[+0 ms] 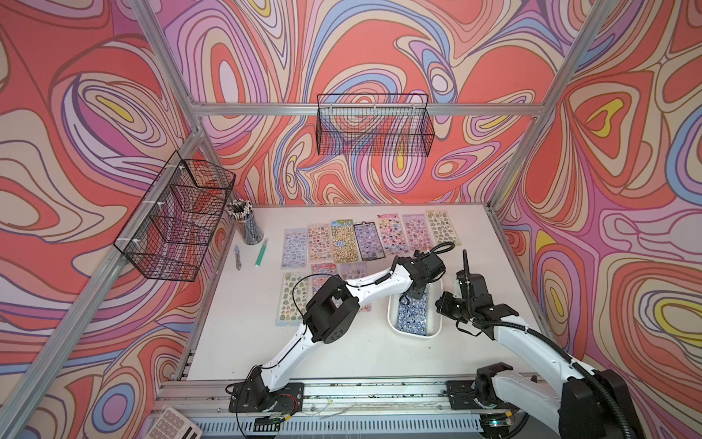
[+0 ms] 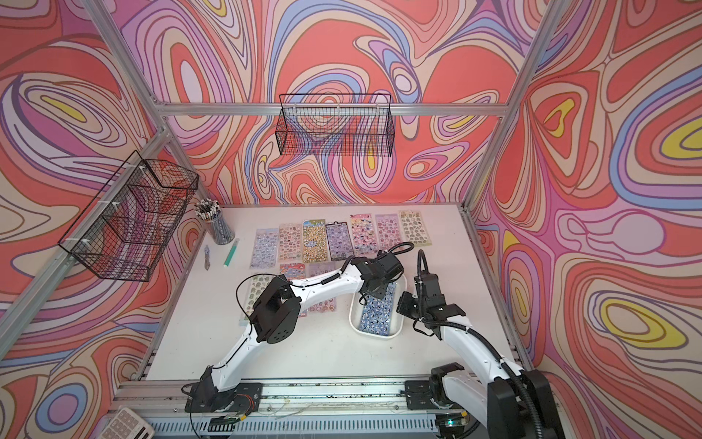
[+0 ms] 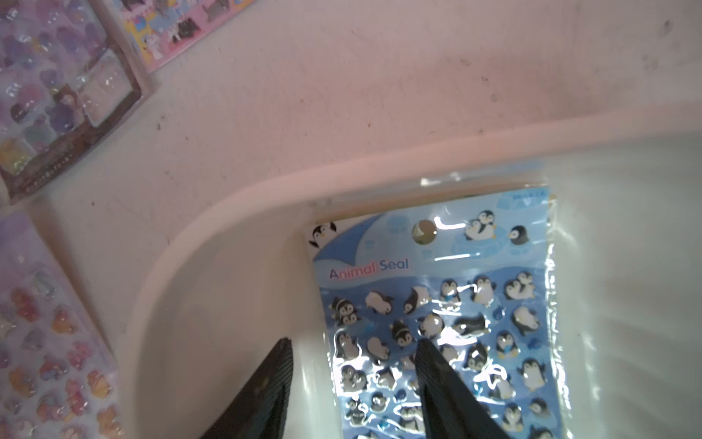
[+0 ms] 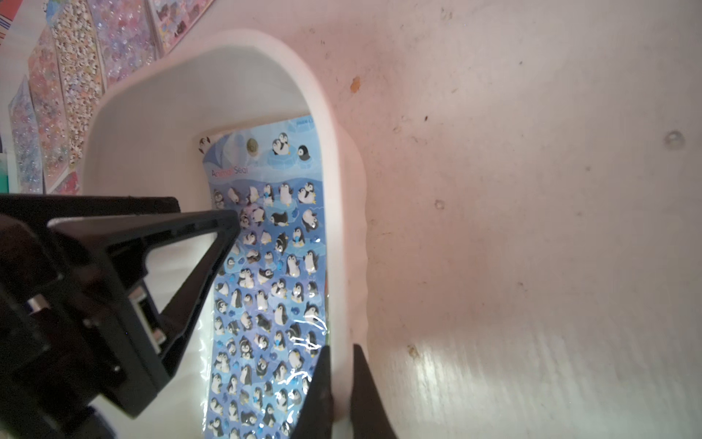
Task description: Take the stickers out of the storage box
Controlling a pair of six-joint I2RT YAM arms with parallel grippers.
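The white storage box (image 1: 390, 326) stands on the table's right half. A blue penguin sticker sheet (image 3: 438, 278), labelled "Animal Seal", lies inside it, with edges of more sheets showing beneath its top. My left gripper stands open over the box, its fingers (image 3: 270, 395) apart, one above bare box floor and the other over the sheet. In the right wrist view that gripper comes in from the left above the sheet. My right gripper is shut on the box's right wall, a finger on each side.
Sticker sheets (image 1: 294, 248) lie in rows behind and left of the box. A pen holder (image 1: 250, 230), green ruler (image 1: 261, 252) and small knife (image 1: 237, 257) sit at the left. The front table is clear.
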